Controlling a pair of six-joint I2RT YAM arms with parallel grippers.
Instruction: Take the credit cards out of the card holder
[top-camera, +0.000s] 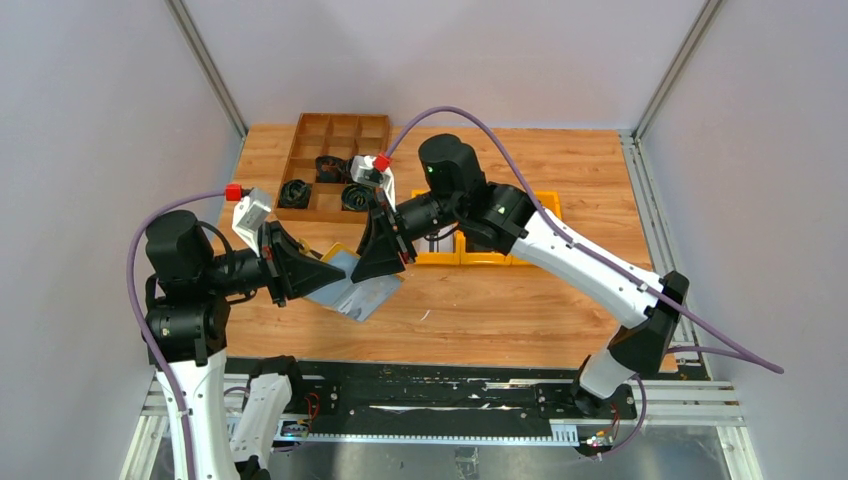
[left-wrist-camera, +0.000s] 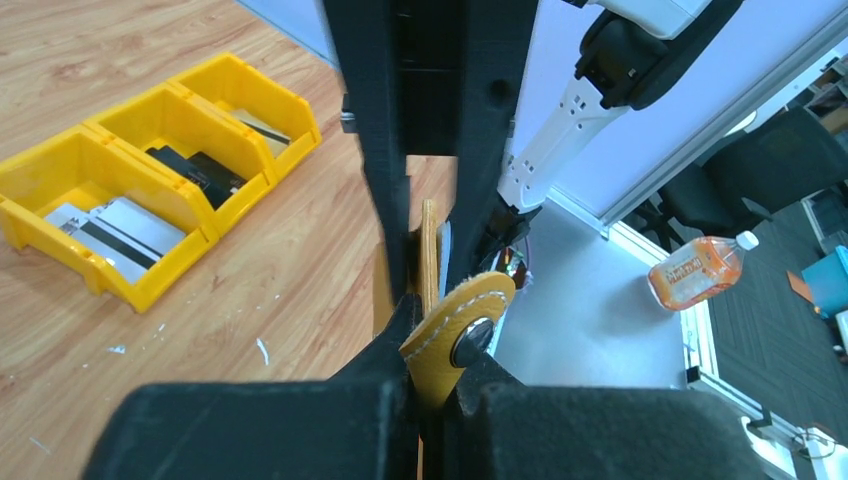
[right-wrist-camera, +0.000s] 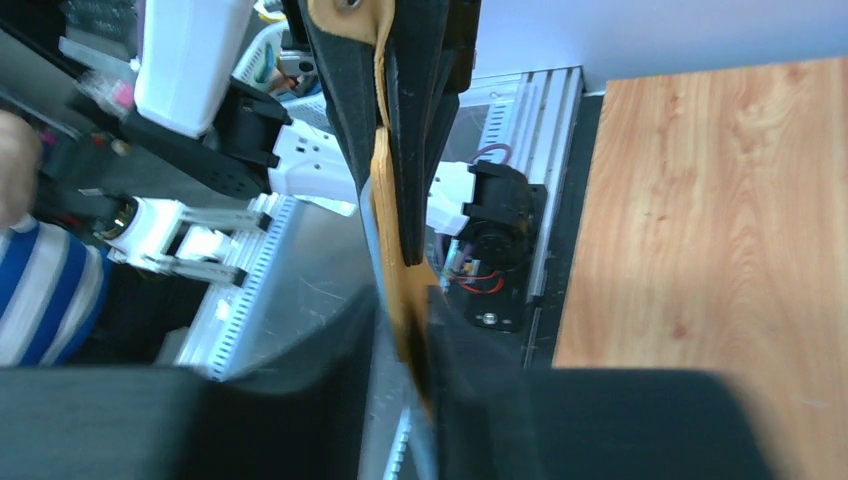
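Unfolded in the air over the left of the table is the card holder (top-camera: 362, 302), tan outside with clear bluish sleeves. My left gripper (top-camera: 337, 272) is shut on its left side; in the left wrist view a tan snap flap (left-wrist-camera: 448, 332) shows at the fingers. My right gripper (top-camera: 360, 264) is at its upper right side. In the left wrist view the right fingers (left-wrist-camera: 492, 130) stand apart, one on each side of the holder's edge. The right wrist view shows the thin tan edge (right-wrist-camera: 392, 230) running between the blurred fingers. Whether any card is inside cannot be seen.
Yellow bins (left-wrist-camera: 215, 225) hold cards: light ones in one, black ones in the middle, pale ones in another. At the back left, a wooden compartment tray (top-camera: 328, 213) contains coiled dark cables. Open tabletop (top-camera: 520, 315) lies at the front and right.
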